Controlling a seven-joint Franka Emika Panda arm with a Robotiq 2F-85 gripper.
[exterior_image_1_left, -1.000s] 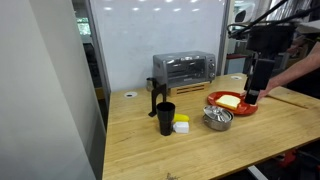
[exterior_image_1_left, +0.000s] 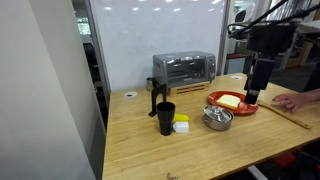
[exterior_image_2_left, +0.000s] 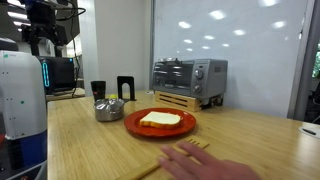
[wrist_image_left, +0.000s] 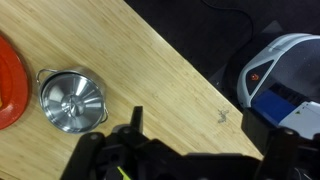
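My gripper hangs over the front part of the wooden table, its two dark fingers wide apart with bare tabletop between them. In the wrist view a silver lidded pot (wrist_image_left: 72, 100) stands left of the fingers, not touching them. Beside it lies a red plate (wrist_image_left: 10, 85), cut off by the frame edge. From the second exterior view, a slice of bread (exterior_image_2_left: 161, 118) rests on that plate. A black cup (exterior_image_1_left: 166, 118), a yellow object (exterior_image_1_left: 181, 118) and a small white object (exterior_image_1_left: 181, 127) stand left of the pot.
A silver toaster oven (exterior_image_1_left: 184, 69) stands at the back; a black upright object (exterior_image_1_left: 158, 92) is near the cup. A person's hand (exterior_image_2_left: 205, 164) is by a wooden utensil (exterior_image_1_left: 285, 115) at the table's right. The left front tabletop is clear.
The person's arm has drawn back at the right, and the wooden utensil now lies nearer the front of the table. My arm, the pot and the plate look unmoved.
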